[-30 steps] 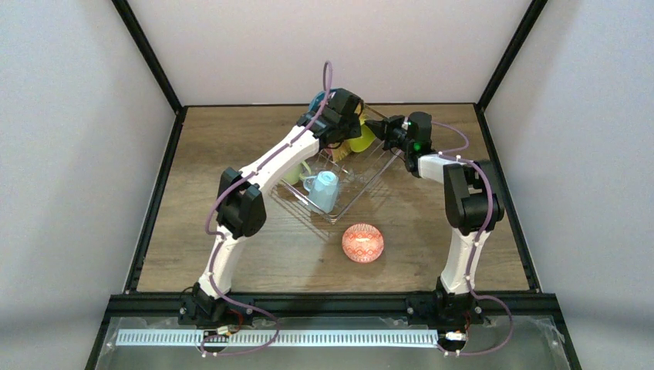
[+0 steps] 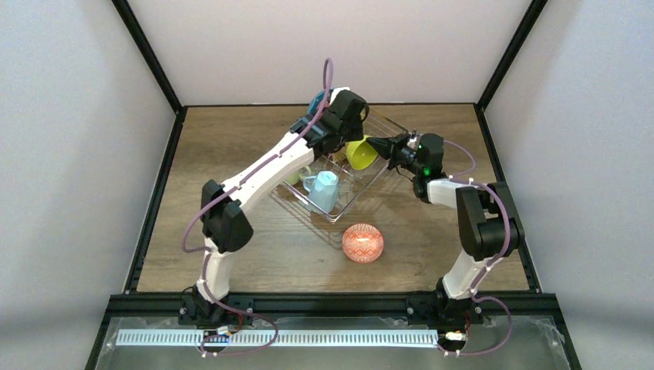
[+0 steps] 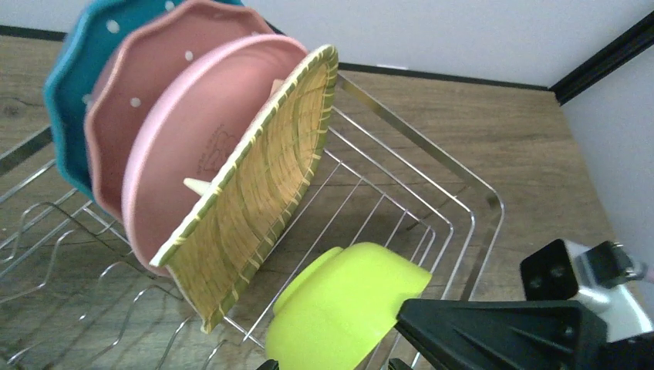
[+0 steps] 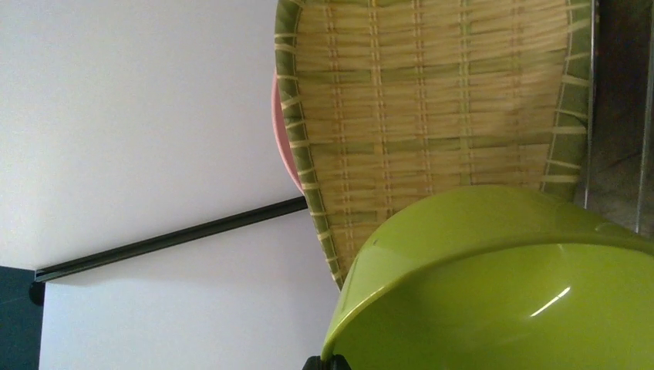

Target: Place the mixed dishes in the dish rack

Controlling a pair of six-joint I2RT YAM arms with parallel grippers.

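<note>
A yellow-green bowl [image 2: 360,155] is tilted over the far right part of the wire dish rack [image 2: 345,213]. My right gripper is shut on its thin rim; in the left wrist view the dark right fingers [image 3: 493,327] meet the bowl's right edge. My left gripper is part open, its two tips just showing at the bottom edge with the bowl [image 3: 347,308] beyond them. Whether they touch it, I cannot tell. Beside the bowl, a woven basket [image 3: 258,196] stands on edge in the rack, against pink plates [image 3: 185,146] and a blue plate [image 3: 73,100].
A light blue cup [image 2: 324,191] and a pale green cup [image 2: 295,176] occupy the rack's near end. An orange patterned bowl [image 2: 362,243] rests on the table in front. Open table lies on both sides.
The yellow-green bowl and the right gripper have shifted toward the front of the rack, and the right arm has swung rightward. My left arm's elbow has moved left, its gripper only slightly.
</note>
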